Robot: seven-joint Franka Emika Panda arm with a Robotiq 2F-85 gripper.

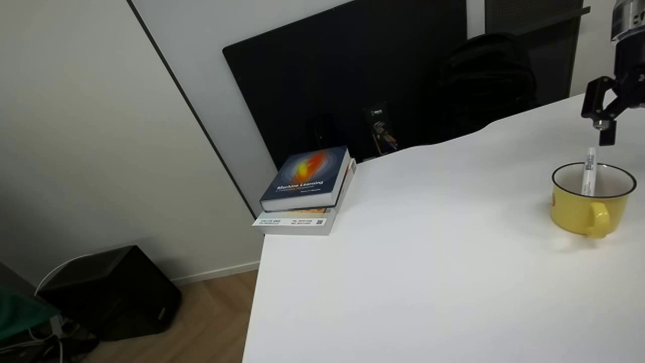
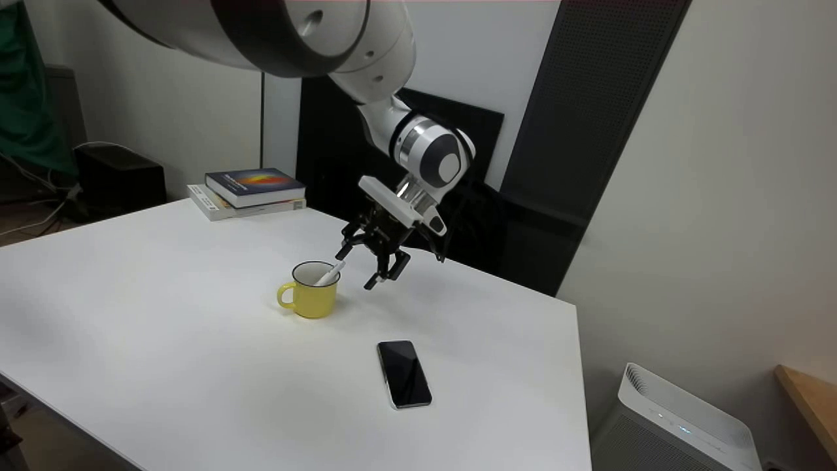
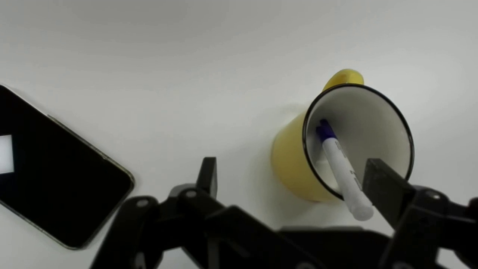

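A yellow mug (image 1: 571, 208) with a dark rim stands upright on the white table. Leaning inside it is a white marker (image 3: 343, 168), its purple cap end down and its plain end poking out over the rim. My gripper (image 2: 357, 271) is open, tilted, just above and behind the mug in the second exterior view. In the wrist view the open gripper has one finger (image 3: 385, 190) close beside the marker and the mug's rim; whether they touch I cannot tell. Nothing is held between the fingers.
A black phone (image 2: 404, 374) lies flat on the table, apart from the mug. Stacked books (image 2: 255, 187) sit at the far left corner. The table (image 2: 196, 377) is otherwise bare, with a dark panel (image 1: 363, 66) behind its back edge.
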